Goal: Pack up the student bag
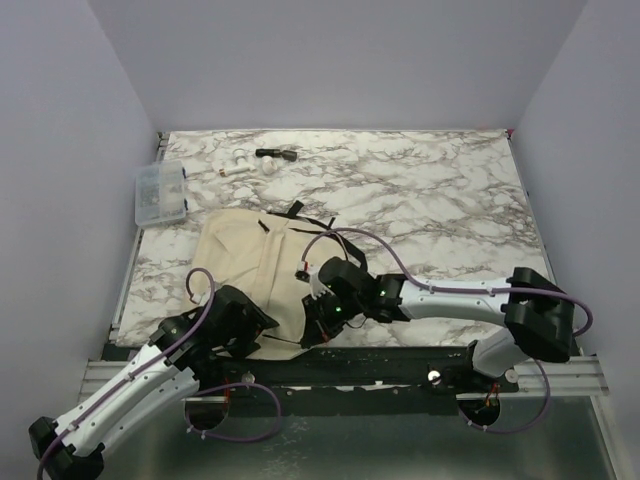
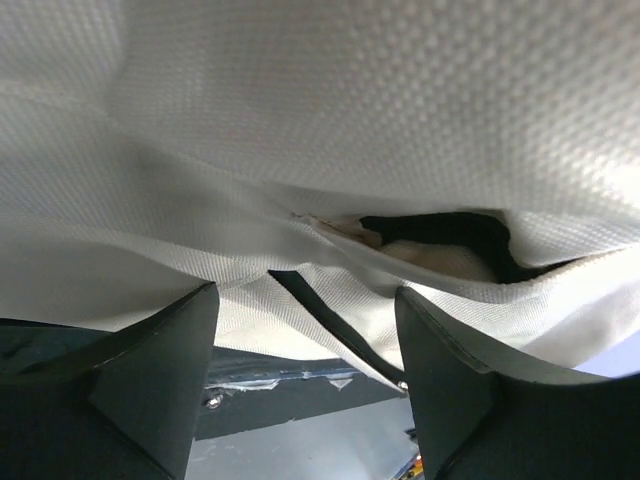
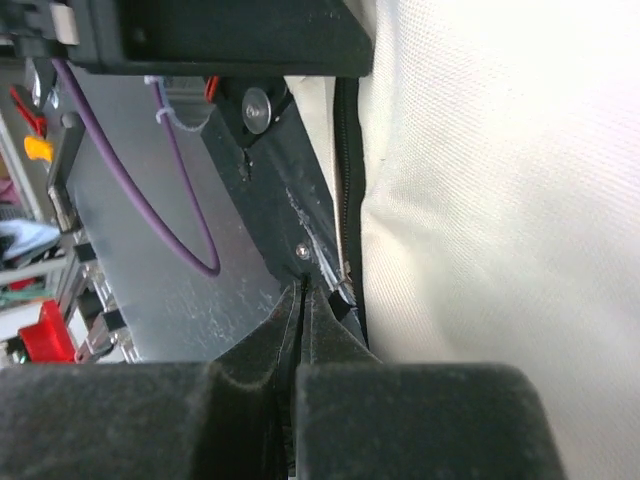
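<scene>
The beige student bag point(image 1: 232, 248) lies flat at the table's front left. In the left wrist view its cloth is folded, with a dark gap point(image 2: 450, 232) and a black zipper strip point(image 2: 335, 325) along the edge. My left gripper is open at this edge, its fingers apart and no cloth visibly clamped. My right gripper is shut beside the bag's front edge. A small zipper pull point(image 3: 345, 286) shows close by its tips; whether anything thin is between them is hidden. One left finger point(image 3: 300, 40) appears at the top of the right wrist view.
Behind the bag lie a black flashlight point(image 1: 276, 154) and a small white stick-like item point(image 1: 237, 170). A clear plastic box point(image 1: 160, 193) rests at the left edge. The right half of the marble table point(image 1: 430, 200) is bare.
</scene>
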